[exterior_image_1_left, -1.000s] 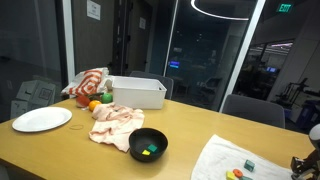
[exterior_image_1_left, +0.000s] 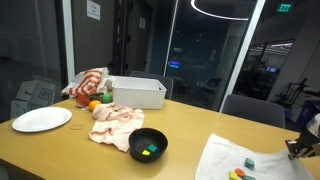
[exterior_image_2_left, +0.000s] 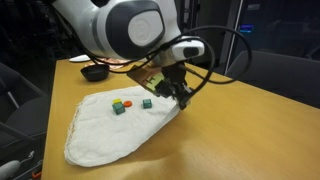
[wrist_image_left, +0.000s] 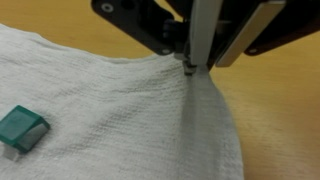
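Note:
A white towel (exterior_image_2_left: 105, 135) lies spread on the table, with one edge raised. My gripper is shut on that edge, and the cloth slopes down from the fingers in the wrist view. In exterior view 2 the gripper (exterior_image_2_left: 180, 97) is at the towel's right side, raised a little above the table. A teal block (wrist_image_left: 22, 128) rests on the towel in the wrist view. Several small blocks, among them a green block (exterior_image_2_left: 118, 108) and a red one (exterior_image_2_left: 127, 103), also rest on the cloth.
A black bowl (exterior_image_1_left: 148, 145) with small blocks inside stands left of the towel. Farther off are a pink cloth (exterior_image_1_left: 115, 125), a white bin (exterior_image_1_left: 139, 93), some fruit and a white plate (exterior_image_1_left: 42, 120). Bare table (exterior_image_2_left: 230, 140) lies right of the towel.
Compared with a second ago, my gripper has risen and shifted slightly left in exterior view 1. The towel's edge has come up with it. Bowl, bin and plate are unmoved.

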